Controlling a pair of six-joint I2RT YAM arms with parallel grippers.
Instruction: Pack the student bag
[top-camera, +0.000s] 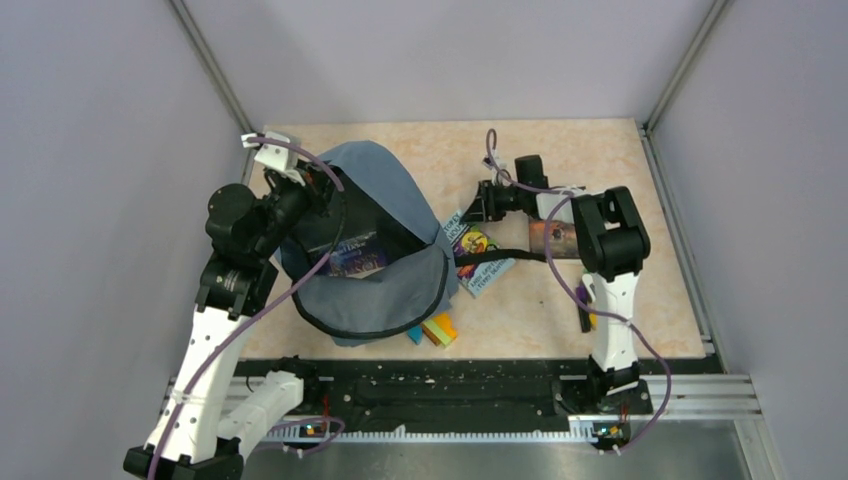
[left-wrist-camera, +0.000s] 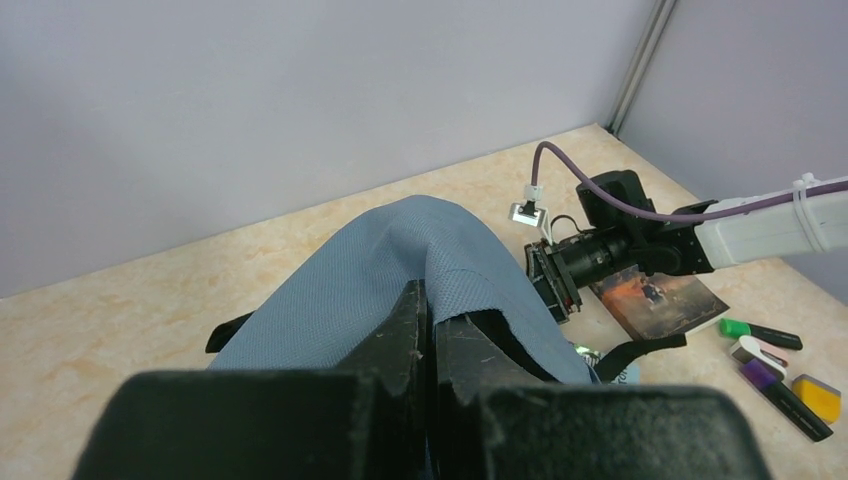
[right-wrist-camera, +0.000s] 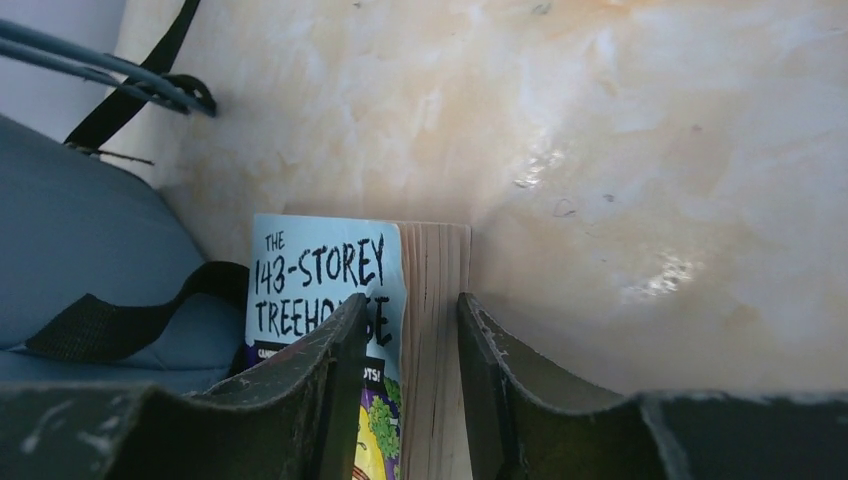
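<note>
The blue-grey bag (top-camera: 375, 300) lies with its mouth gaping, a dark book (top-camera: 358, 260) visible inside. My left gripper is shut on the upper rim cloth of the bag. Beside the bag, a light-blue Treehouse book (top-camera: 487, 272) rests slanted on the table, a black strap (top-camera: 485, 257) across it. At that book's far end is my right gripper, open. In the right wrist view one finger stands over the cover and the other just past its page edge; contact cannot be told.
A brown-covered book (left-wrist-camera: 662, 300) lies right of the right gripper. Nearer the front right are a green marker (left-wrist-camera: 762, 335), a purple-ended marker (left-wrist-camera: 788, 402) and a yellow item (left-wrist-camera: 817, 399). Yellow-orange blocks (top-camera: 440, 329) sit by the bag's front. The table's back is clear.
</note>
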